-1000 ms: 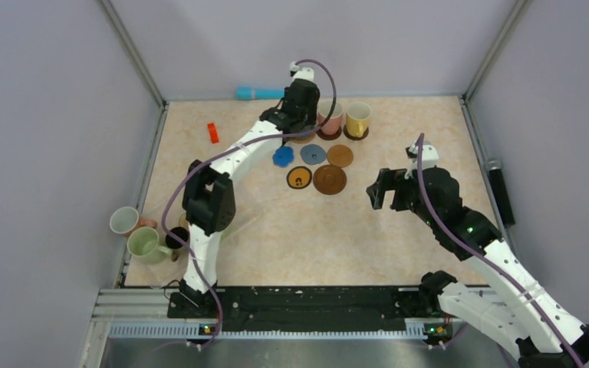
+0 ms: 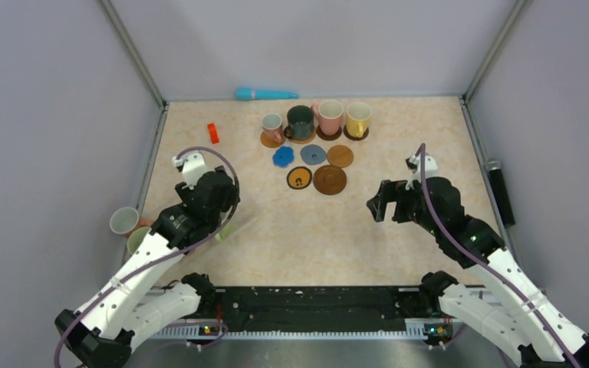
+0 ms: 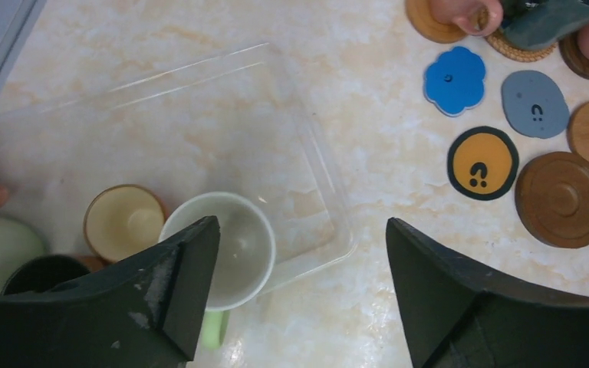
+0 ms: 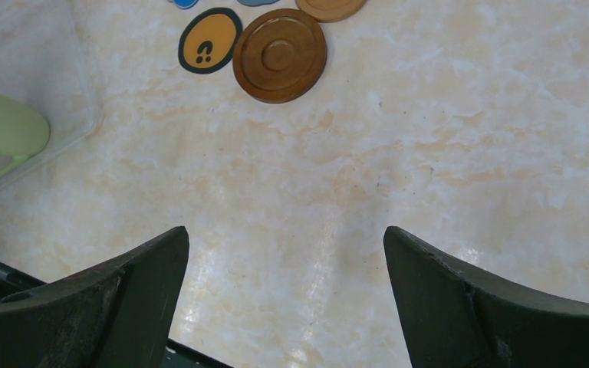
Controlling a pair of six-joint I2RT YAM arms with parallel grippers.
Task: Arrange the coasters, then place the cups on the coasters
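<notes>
In the left wrist view, several cups sit in a clear tray [image 3: 314, 161]: a green-handled cup with a white inside [image 3: 234, 264], a cream cup [image 3: 125, 222], a dark cup [image 3: 42, 276] and a pale green one [image 3: 0, 249]. My left gripper hangs open above the tray, its left finger overlapping the green-handled cup. Bare coasters lie mid-table: blue flower [image 2: 283, 156], grey [image 2: 313, 154], light wood [image 2: 340, 156], orange face [image 2: 299, 178] and dark brown [image 2: 330, 180]. My right gripper is open and empty over bare table, nearer the front.
Along the back, a small pink-handled cup [image 2: 272, 124], a dark green cup [image 2: 301, 119], a pink cup [image 2: 330, 115] and a yellow cup [image 2: 358, 116] stand on coasters. A blue bottle [image 2: 264, 93] and red piece [image 2: 212, 133] lie nearby. Centre-front is clear.
My left gripper has gone from the dark green cup at the back, left and frontward to the tray. The right arm has shifted slightly toward the front.
</notes>
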